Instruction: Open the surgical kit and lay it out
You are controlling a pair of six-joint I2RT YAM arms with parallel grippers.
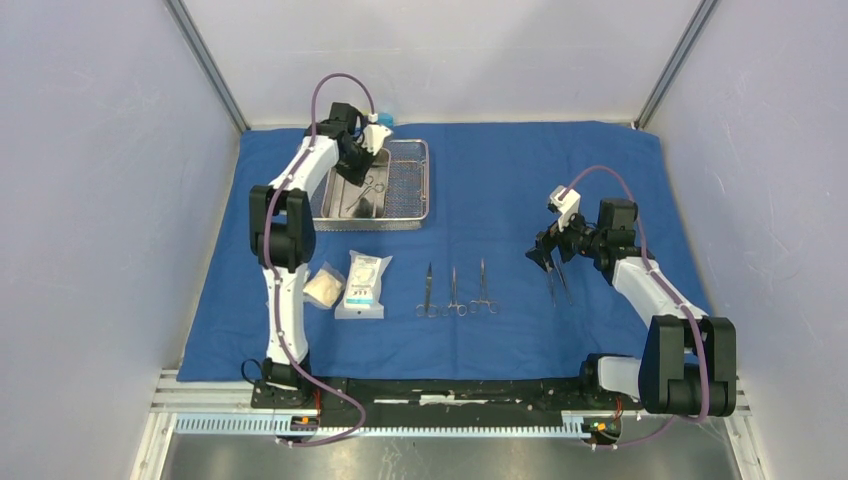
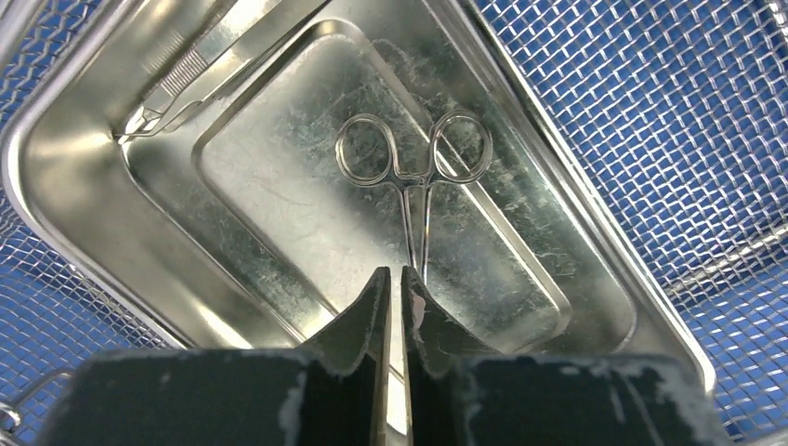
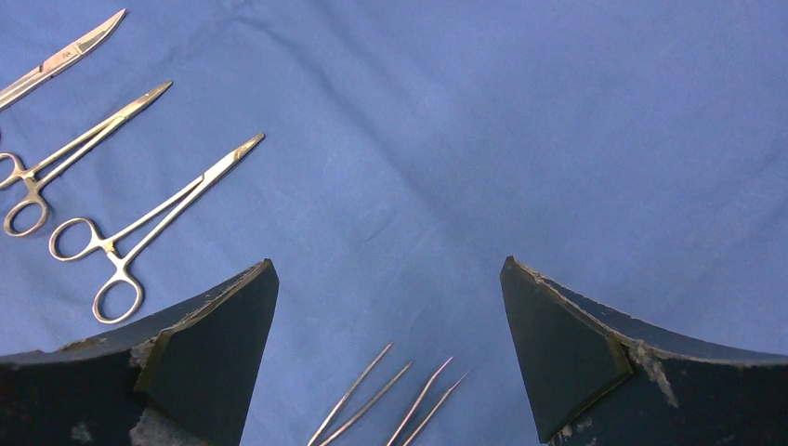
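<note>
A steel ring-handled clamp [image 2: 413, 177] lies in the metal inner tray [image 2: 251, 167], its rings away from my left gripper. The left fingertips stand just above the tray around the clamp's shaft end, a narrow gap between them with only tray showing in it; the clamp's tips are hidden behind the fingers. In the top view, my left gripper [image 1: 358, 178] hangs over the tray's left part. My right gripper is wide open and empty above the cloth, near two pairs of tweezers [image 3: 358, 395]. Several laid-out scissors and clamps [image 3: 158, 218] lie to its left.
The tray sits within a wire mesh basket [image 1: 425, 185]. A flat instrument with a ridged grip [image 2: 186, 72] leans in the tray's corner. Two packets, one a white pouch [image 1: 362, 285], lie below the basket. Blue cloth [image 1: 500, 180] is otherwise bare between basket and right arm.
</note>
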